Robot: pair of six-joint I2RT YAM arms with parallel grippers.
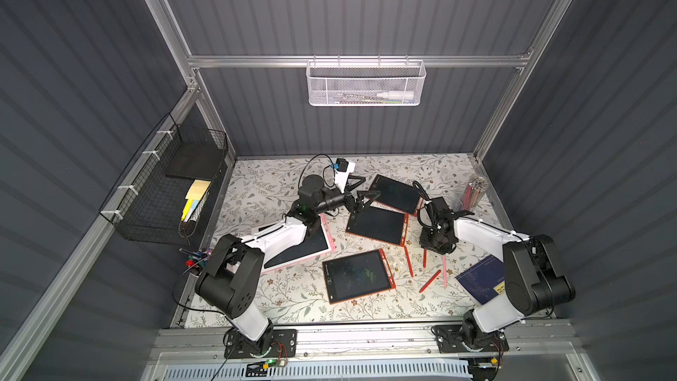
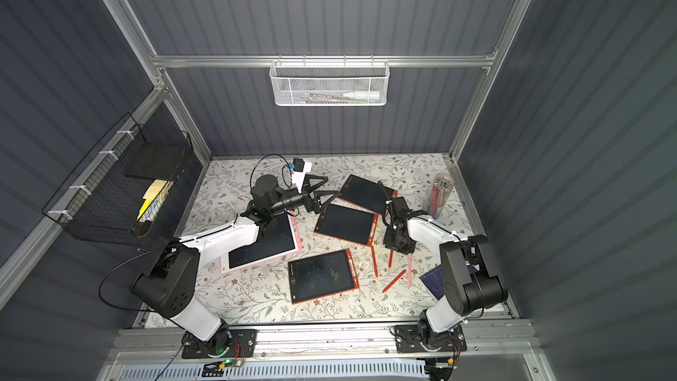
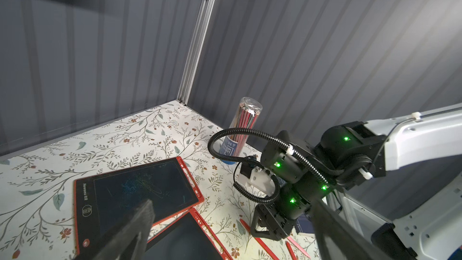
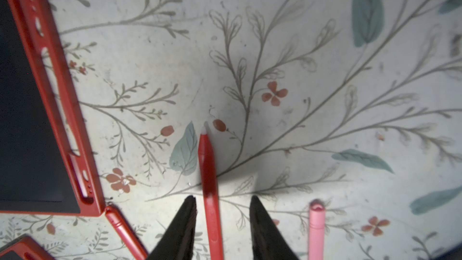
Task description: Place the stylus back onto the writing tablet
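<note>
My right gripper hovers over a red stylus lying point-up in the right wrist view, its fingers parted either side of that stylus, holding nothing visible. A second red stylus and a pink stylus lie either side. Another red stylus lies lower down. Red-framed tablets lie in the middle, and a pink-framed tablet lies beneath my left arm. My left gripper is raised over the middle tablets, open and empty.
A clear tube of pencils stands at the back right. A dark blue board lies at front right. A black wire basket hangs left, a white mesh basket on the back wall. The back-left table is clear.
</note>
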